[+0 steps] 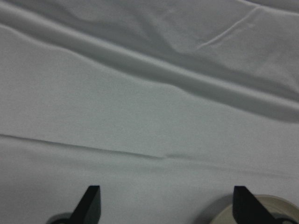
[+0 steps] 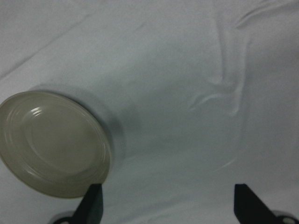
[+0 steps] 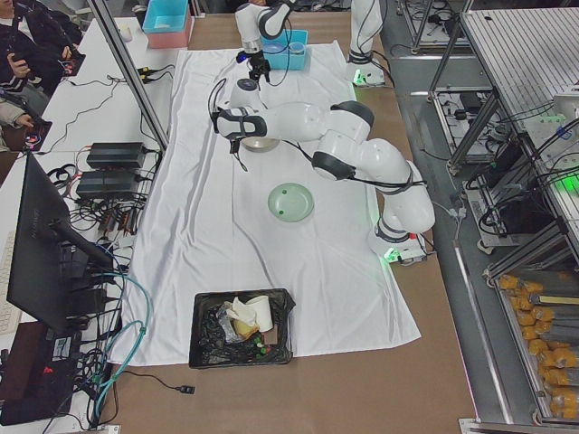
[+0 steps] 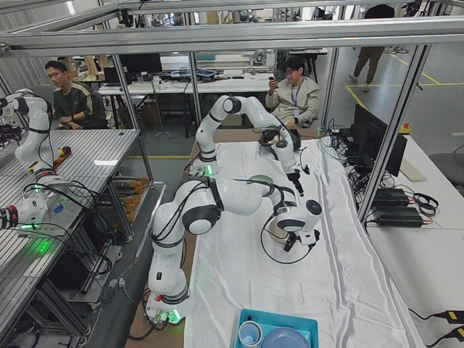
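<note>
A green plate (image 3: 290, 203) lies on the white cloth. A pale round dish (image 3: 260, 145) farther back is partly hidden under the arms. One arm reaches over the middle area in the camera left view, with the other at the far end by the blue bin. My left gripper is open above bare cloth, with part of a round dish (image 1: 273, 205) at its lower right edge. My right gripper is open, nothing between its fingers; a round dish (image 2: 54, 144) lies to its upper left.
A black lined tray (image 3: 240, 357) with mixed scraps sits at one end of the cloth, a blue bin (image 4: 304, 326) with cups and a plate at the other. Monitors and cables border one side. Cloth around the green plate is clear.
</note>
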